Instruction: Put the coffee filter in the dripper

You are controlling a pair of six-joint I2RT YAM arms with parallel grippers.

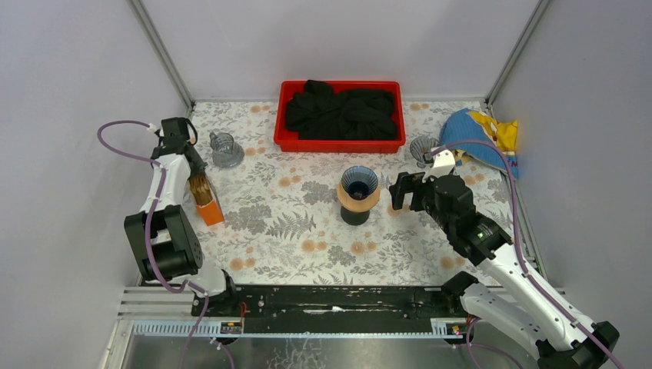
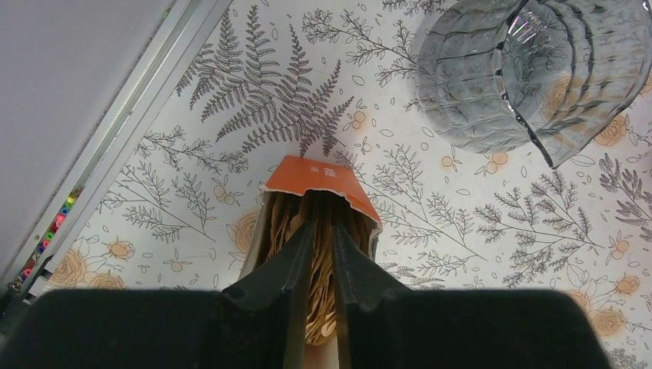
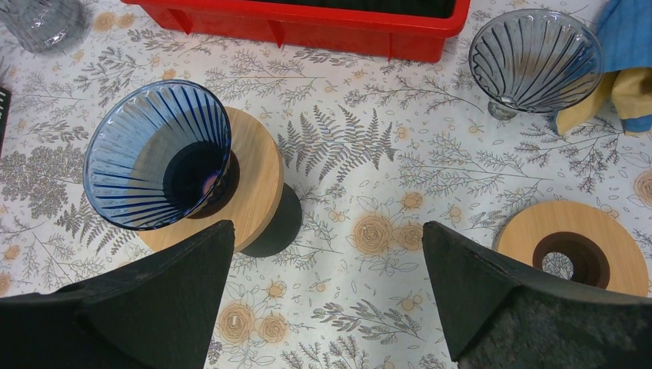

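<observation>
The orange box of brown coffee filters (image 1: 209, 211) lies at the left of the table. My left gripper is down at the box's open end, fingertips close together among the filters; whether paper is between them is unclear. The blue ribbed dripper (image 3: 158, 138) sits in a wooden-topped stand (image 1: 359, 201) at the table's middle. My right gripper hangs open right of the dripper, with nothing between its fingers.
A glass carafe (image 1: 227, 154) stands beyond the box. A red tray (image 1: 338, 145) with dark cloth is at the back, a clear glass dripper (image 3: 538, 61) and blue-yellow bag (image 1: 492, 142) at back right, a wooden ring (image 3: 523, 238) at right.
</observation>
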